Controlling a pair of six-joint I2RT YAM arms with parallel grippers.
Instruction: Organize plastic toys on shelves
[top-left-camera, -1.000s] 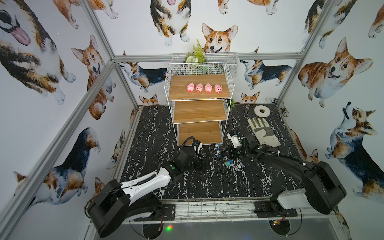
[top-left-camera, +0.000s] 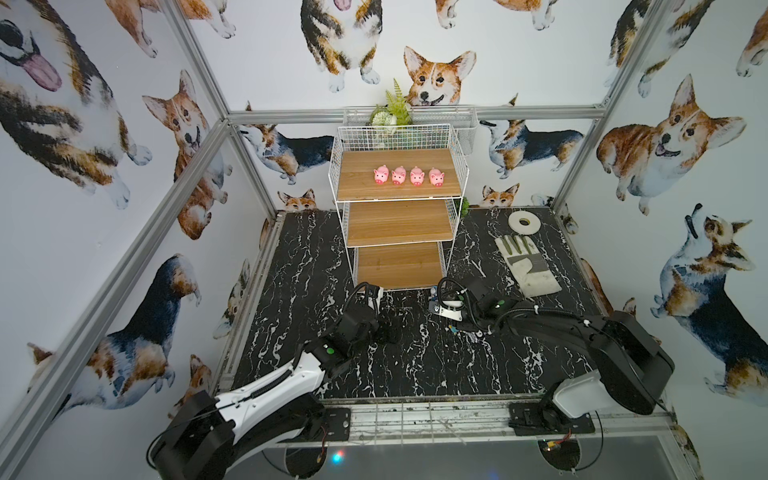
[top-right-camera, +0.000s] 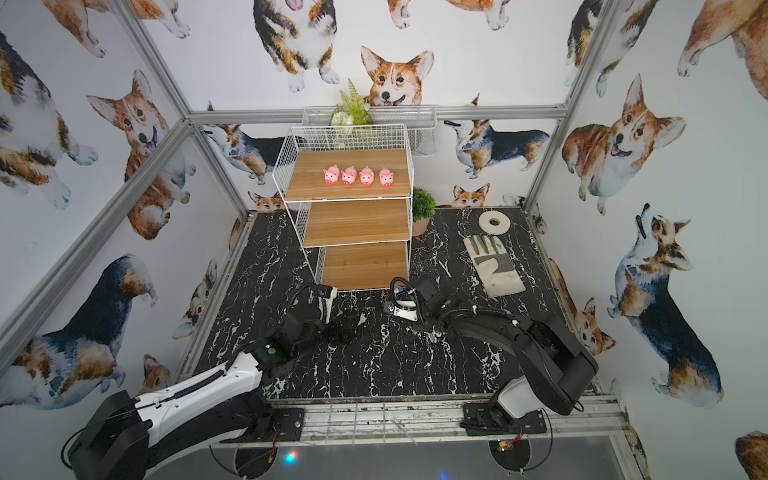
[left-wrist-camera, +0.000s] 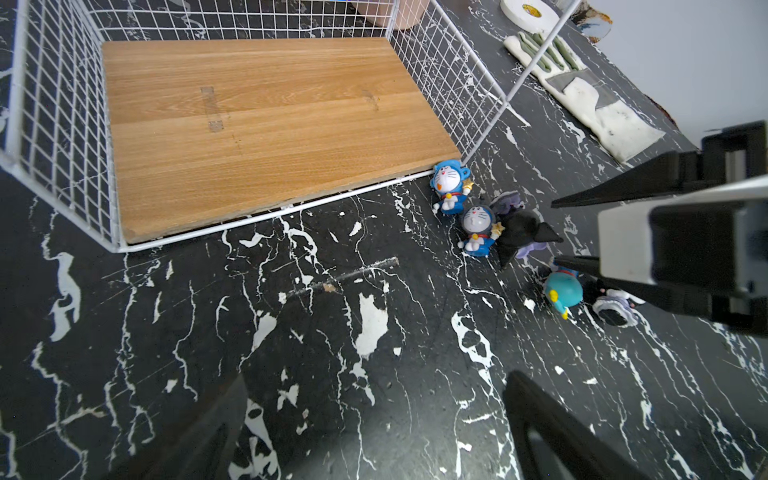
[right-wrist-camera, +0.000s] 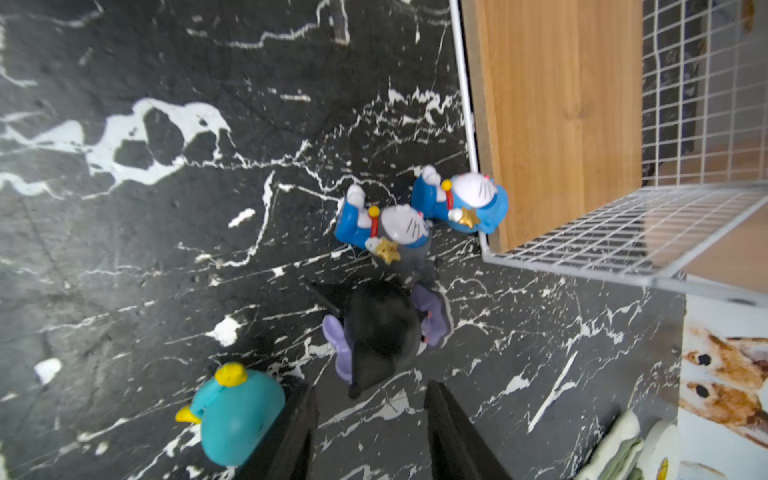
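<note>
Pink pig toys (top-left-camera: 408, 176) stand in a row on the top board of the white wire shelf (top-right-camera: 356, 176); its middle and bottom boards (left-wrist-camera: 272, 120) are bare. Two blue-and-white cat figures (right-wrist-camera: 392, 228) lie by the shelf's front right corner, one touching it. A black-and-purple toy (right-wrist-camera: 382, 324) and a teal bird toy (right-wrist-camera: 240, 416) lie close by, with a grey-white toy (left-wrist-camera: 616, 308) beside the bird. Above this group hovers my right gripper, its fingers apart and nothing between them. To the left, my left gripper is open over bare tabletop.
A glove (top-left-camera: 528, 264) and a roll of white tape (top-left-camera: 524, 222) lie at the table's right. Potted greenery (top-right-camera: 421, 209) stands behind the shelf. Tabletop left of the toys is clear. The right gripper hangs near the shelf's front right corner.
My right gripper has moved left and toward the front, now covering much of the toy group from above. The left gripper has shifted left, away from the toys. The pigs have not moved.
</note>
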